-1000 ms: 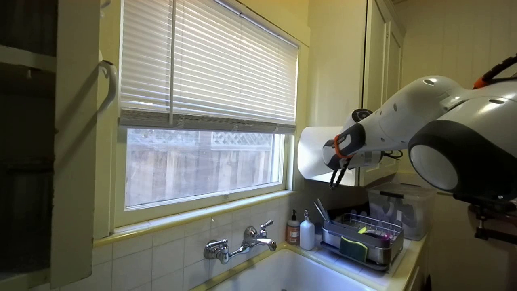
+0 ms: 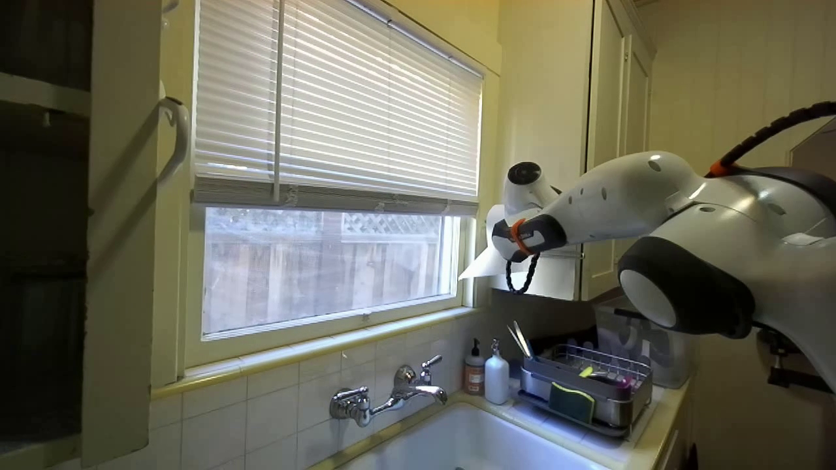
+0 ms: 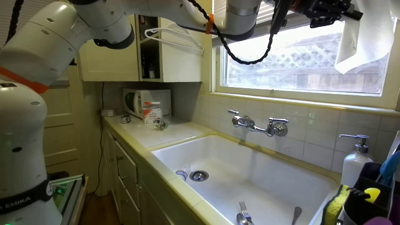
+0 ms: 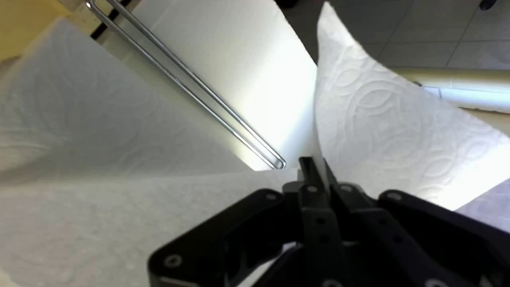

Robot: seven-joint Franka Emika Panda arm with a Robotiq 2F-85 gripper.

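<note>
White embossed paper towel (image 4: 377, 119) fills much of the wrist view, with a sheet edge pinched between the black fingers of my gripper, which is shut. One corner stands up past the fingertips, and a broad stretch of towel (image 4: 95, 225) spreads to the left. In exterior view 2 the towel (image 3: 367, 41) hangs from the gripper (image 3: 354, 14) in front of the window. A pointed flap of towel (image 2: 484, 264) shows beside the arm in exterior view 1, where the fingers are hidden. Whether the sheet is still joined to a roll cannot be told.
A metal wire loop (image 4: 205, 93) lies close to the fingers. Below are the white sink (image 3: 240, 165) with cutlery in it, a wall faucet (image 3: 262, 125), a soap bottle (image 2: 497, 376) and a dish rack (image 2: 588, 391). An upper cabinet (image 2: 548, 94) stands beside the window.
My arm has swung left toward the window, its wrist now in front of the cabinet's side. A pointed towel flap now sticks out where a smooth white rounded sheet showed before.
</note>
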